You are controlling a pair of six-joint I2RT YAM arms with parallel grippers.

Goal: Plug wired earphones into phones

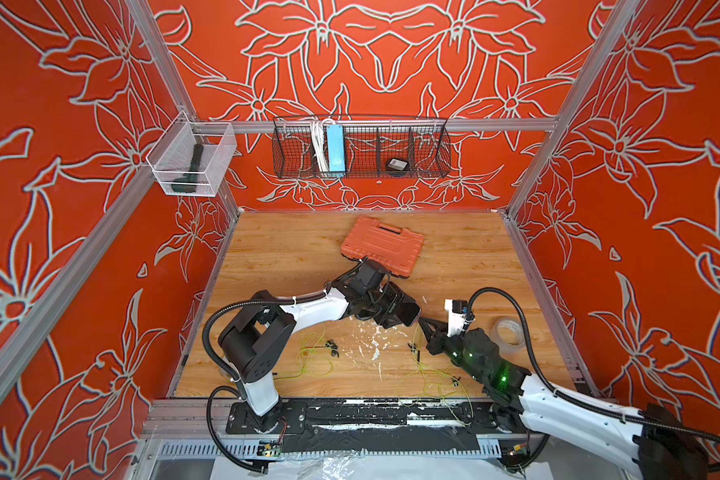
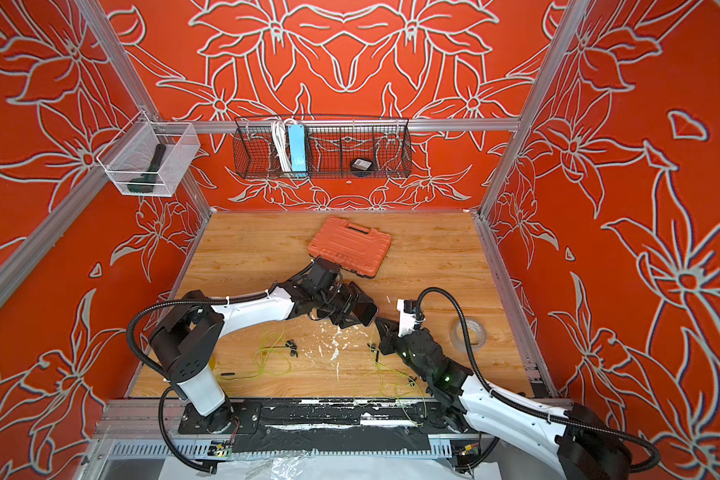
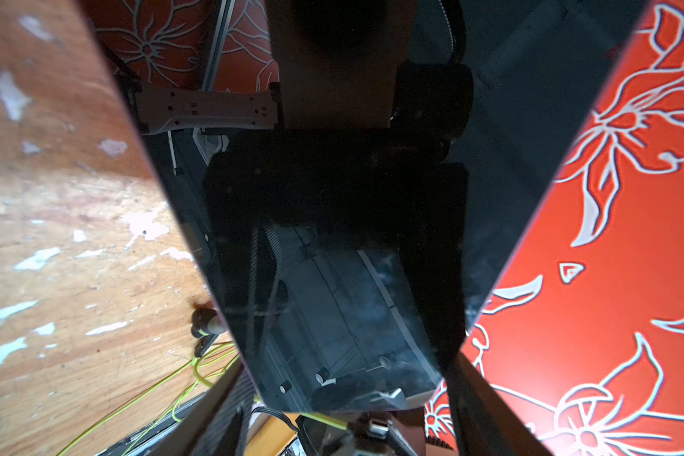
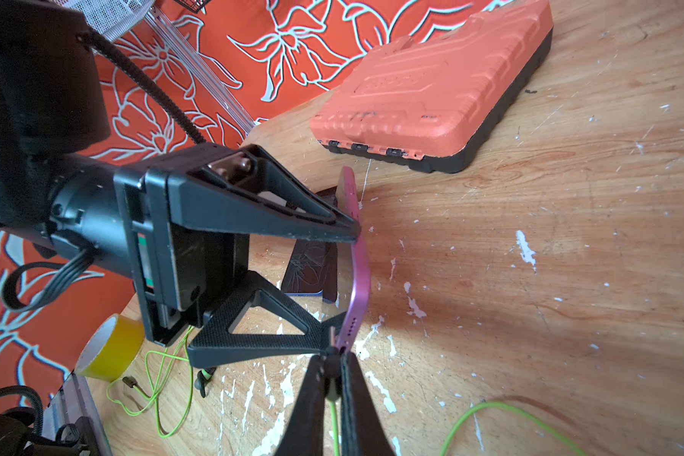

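Note:
My left gripper [image 1: 392, 308] is shut on a pink-edged phone, whose dark screen fills the left wrist view [image 3: 334, 288]. In the right wrist view it is held upright by its edges. My right gripper is shut on the earphone plug [image 4: 332, 342] of a green-yellow cable [image 4: 334, 425], at the bottom end of the phone. I cannot tell whether the plug is in the port. Other tangled earphone cables [image 1: 304, 360] lie on the table. Behind the held phone in the right wrist view lies another dark phone-like object [image 4: 304, 269].
An orange case [image 1: 382, 244] lies at the back of the table. A tape roll [image 1: 508, 334] sits right of my right arm, a yellow roll [image 4: 110, 345] at the left. A wire basket [image 1: 360, 148] and a clear bin [image 1: 192, 160] hang on the walls.

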